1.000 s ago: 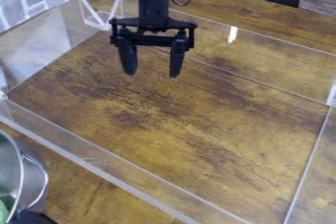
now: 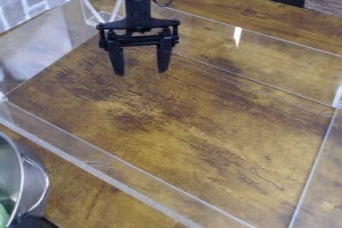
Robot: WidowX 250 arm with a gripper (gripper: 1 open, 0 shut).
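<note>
The black gripper (image 2: 139, 60) hangs from the arm at the upper middle-left of the camera view, over the back left of a wooden floor (image 2: 187, 142) inside clear walls. Its two fingers point down and stand apart, with nothing seen between them.
Clear acrylic walls (image 2: 96, 170) border the work area. A metal container (image 2: 27, 177) with something green inside sits outside at the lower left. A small white strip (image 2: 237, 36) stands near the back wall. The floor inside is bare.
The gripper has shifted left over the last second, from the middle toward the back left, with a slight change in how far apart the fingers appear.
</note>
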